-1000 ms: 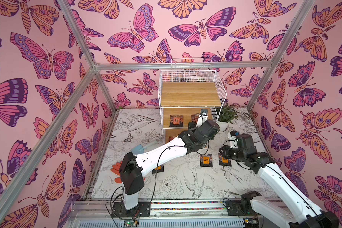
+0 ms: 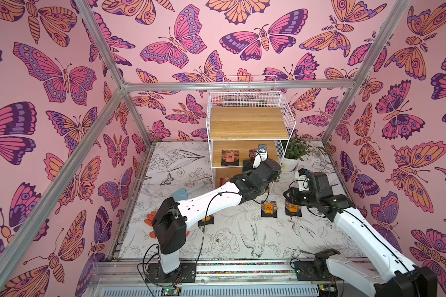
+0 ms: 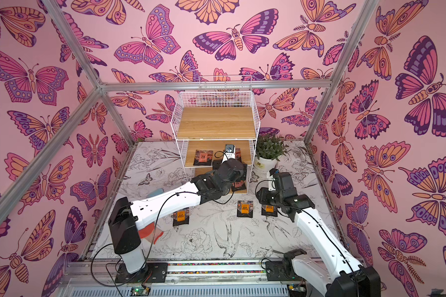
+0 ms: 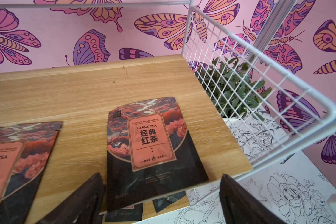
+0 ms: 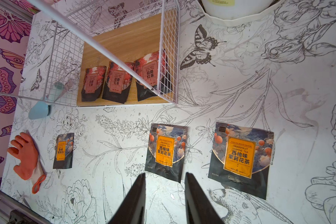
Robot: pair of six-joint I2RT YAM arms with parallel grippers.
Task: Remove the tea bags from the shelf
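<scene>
On the wooden middle shelf (image 4: 82,84) lie two black tea bags with pink labels. One tea bag (image 4: 153,149) sits between my open left gripper's (image 4: 160,197) spread fingers, its lower end at the shelf's front edge, not gripped. The other tea bag (image 4: 11,164) lies to the left. Three tea bags (image 5: 116,82) rest on the bottom shelf (image 5: 115,33). On the table, three orange-labelled tea bags lie apart: left (image 5: 64,150), middle (image 5: 166,152) and right (image 5: 242,158). Above the table, my right gripper is part open and empty, its fingertips near the middle bag's lower edge.
White wire sides (image 4: 250,74) and rails frame the shelf. The top board (image 2: 247,122) is bare. A potted plant (image 3: 267,153) stands right of the rack. An orange hand-shaped thing (image 5: 26,156) and a blue item (image 5: 39,110) lie at the left.
The left arm has shifted slightly left at the middle shelf. My right arm has moved only a little. The bags on the table look unmoved.
</scene>
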